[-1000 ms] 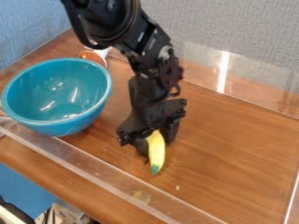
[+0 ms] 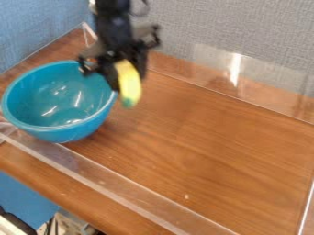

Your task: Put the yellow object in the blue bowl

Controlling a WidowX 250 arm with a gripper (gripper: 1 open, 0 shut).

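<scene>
The yellow object (image 2: 128, 83), long and slim, hangs from my gripper (image 2: 121, 62), which is shut on it. It is blurred and tilts slightly, in the air just off the right rim of the blue bowl. The blue bowl (image 2: 55, 112) stands upright at the left of the table; its visible inside is empty. The gripper's fingers are blurred and partly overlap the bowl's upper right rim in this view.
Bare wooden table (image 2: 208, 151) fills the middle and right. A clear strip edges the table at the front and back, with a grey wall (image 2: 245, 32) behind. At the far left back, the arm hides most of what stood there.
The gripper has risen and swung left and back, carrying the yellow object from the middle of the table to the bowl's right rim. The bowl has stayed put.
</scene>
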